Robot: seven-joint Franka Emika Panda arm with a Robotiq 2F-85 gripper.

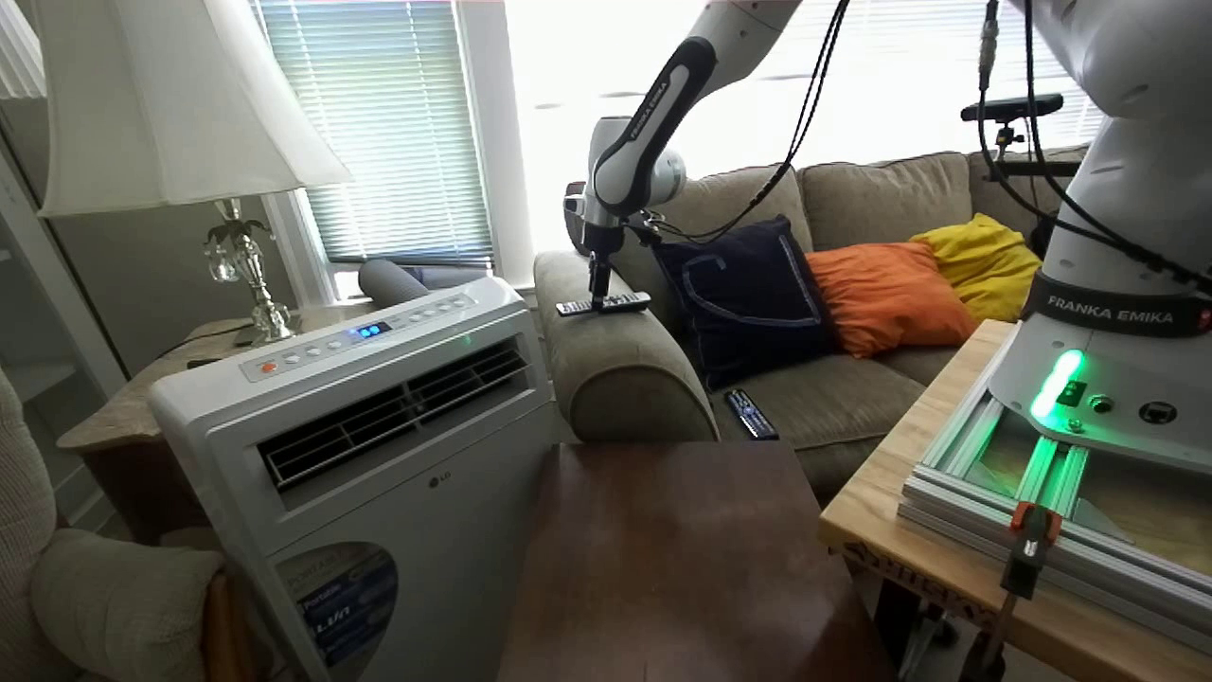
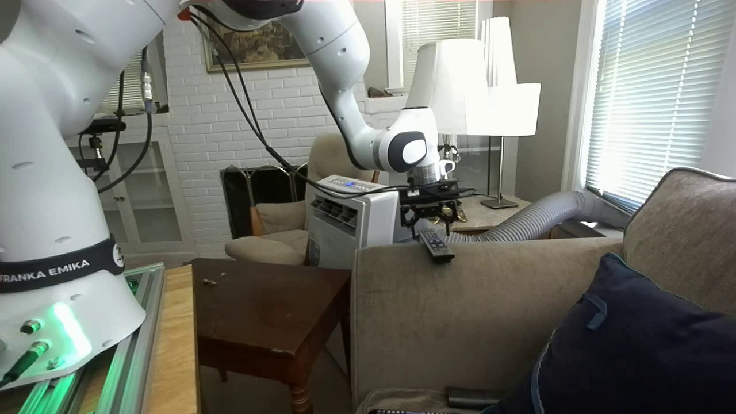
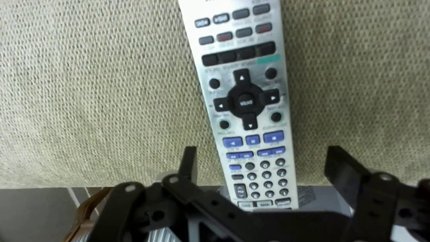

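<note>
A long silver remote (image 3: 258, 121) with dark and blue buttons lies flat on the sofa armrest (image 3: 121, 101), its numbered end reaching over the cushion's edge in the wrist view. My gripper is open, one finger on each side of the remote, with bare fabric showing between each finger and the remote. In exterior view 1 the gripper (image 1: 597, 297) points straight down at the middle of the remote (image 1: 625, 302). Exterior view 2 has the remote (image 2: 436, 245) on top of the armrest, below the gripper (image 2: 433, 226).
A second, dark remote (image 1: 751, 414) lies on the sofa seat. Beside the armrest stands a white portable air conditioner (image 1: 454, 466), with a brown wooden table (image 1: 693, 557) in front. Dark blue (image 1: 744, 297), orange and yellow pillows fill the sofa.
</note>
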